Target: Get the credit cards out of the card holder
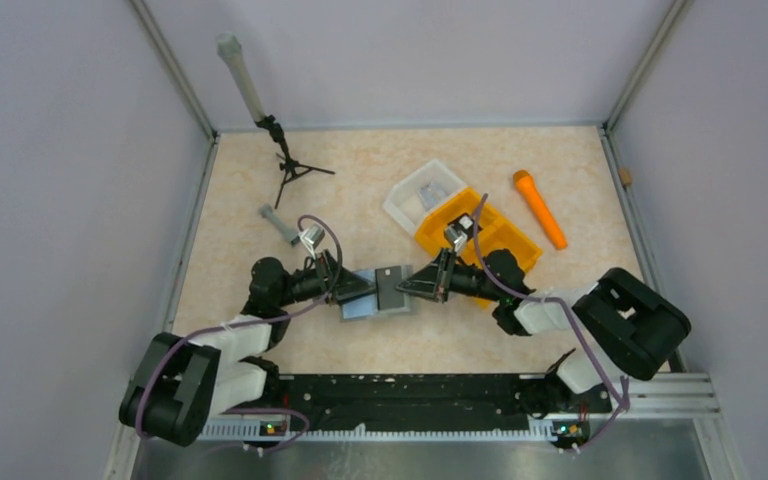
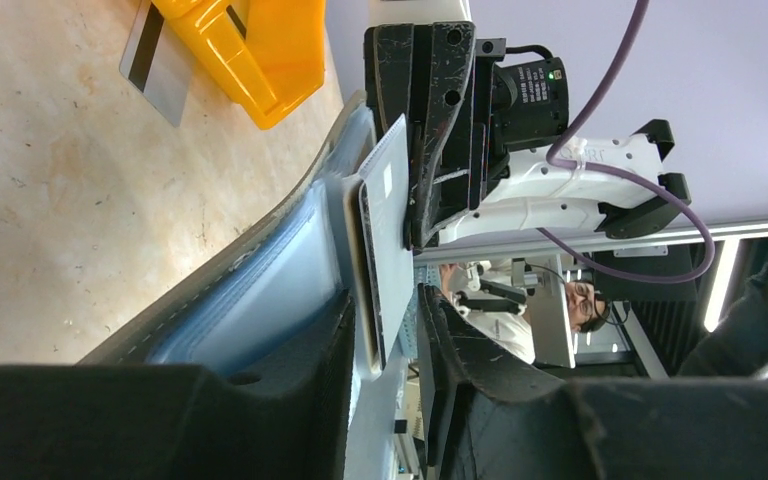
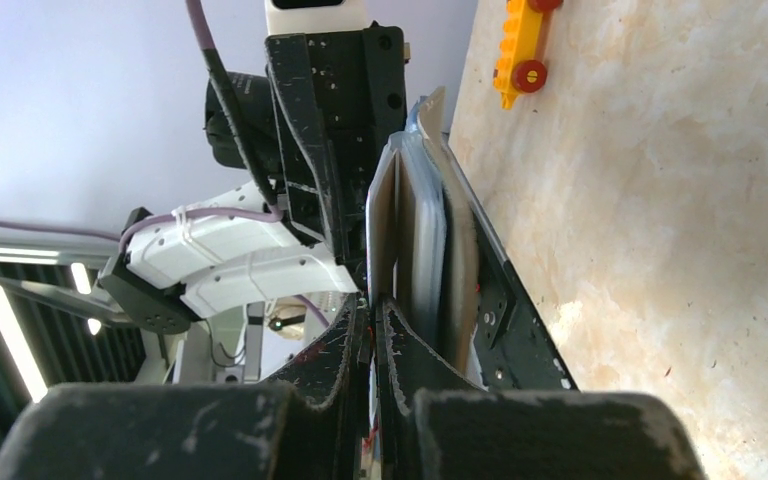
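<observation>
The card holder is spread between my two grippers, with a light-blue side and a dark grey card (image 1: 390,288) on it in the top view. From the left wrist, its blue sleeves (image 2: 260,290) and a pale card-like panel (image 2: 390,230) stand on edge. My left gripper is part open, with the lower edge of that panel between its parted fingers. At the holder's right side my right gripper is shut. A thin pale edge (image 3: 381,200) runs down to its fingertips; whether it is pinched I cannot tell.
Close behind the right arm stand a yellow bin (image 1: 497,232) and a white tray (image 1: 408,215). An orange microphone (image 1: 540,208) lies at the back right, a grey one (image 1: 278,224) on the left beside a tripod (image 1: 290,170). Bare table lies in front.
</observation>
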